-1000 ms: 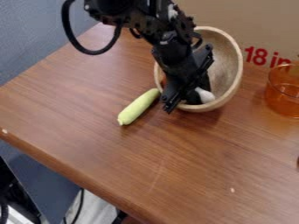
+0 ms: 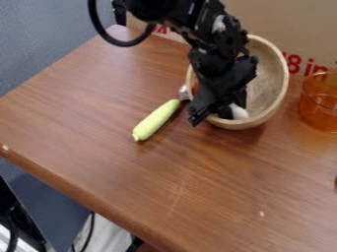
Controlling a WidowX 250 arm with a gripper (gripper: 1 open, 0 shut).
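My black gripper [image 2: 215,103] is down over a wooden bowl [image 2: 271,84], its fingers partly inside and in front of the left side; whether it is open or shut is hard to see. A white object [image 2: 235,112] lies in the bowl, partly hidden by the gripper. A pale yellow-green corn cob [image 2: 157,120] lies on the table left of the bowl.
An orange translucent container [image 2: 318,103] stands right of the bowl, before a cardboard box [image 2: 293,30]. The wooden table [image 2: 93,118] is clear at left and front, ending at a diagonal edge on the lower left.
The arm and gripper have shifted slightly to the right over the bowl, uncovering more of the corn cob's upper end. The bowl appears shifted slightly right too.
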